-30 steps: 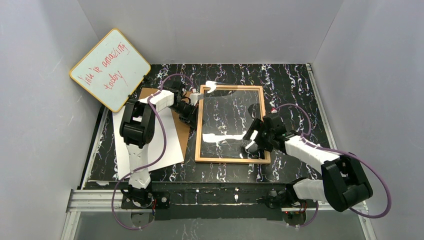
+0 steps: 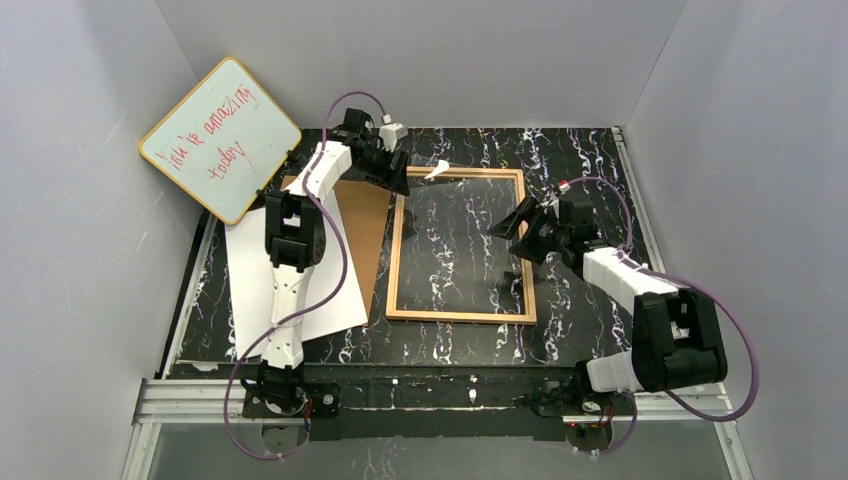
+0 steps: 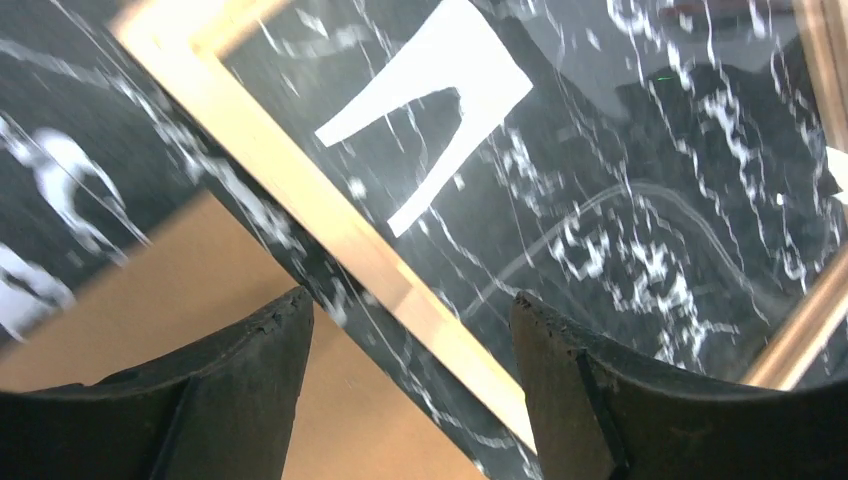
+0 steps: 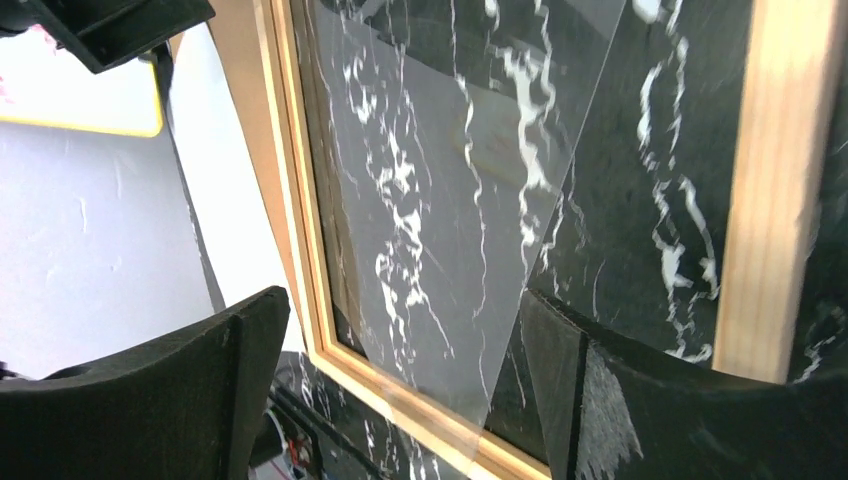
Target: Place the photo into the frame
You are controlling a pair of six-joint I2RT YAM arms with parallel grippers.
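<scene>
In the middle of the table lies a rectangular wooden frame (image 2: 394, 270). A clear, reflective sheet (image 2: 460, 245) is over its opening; in the right wrist view the sheet's (image 4: 450, 190) long edge runs inside the frame (image 4: 765, 190), though how it is seated cannot be told. My left gripper is open above the frame's far left part, nothing between its fingers. At the right side, my right gripper stands open over the opening, also empty. A white sheet (image 2: 250, 290), perhaps the photo, lies left of the frame, partly hidden by my left arm.
A brown board (image 2: 365, 225) sits between the white sheet and the frame, partly under the white sheet. A whiteboard with red writing (image 2: 215, 140) leans at the back left. Bare marble table (image 2: 575, 160) shows at the back right.
My left gripper has moved toward the back and slightly right. The right gripper has moved a little toward the back. White glare over the sheet's front part has gone; the frame has shifted slightly left.
</scene>
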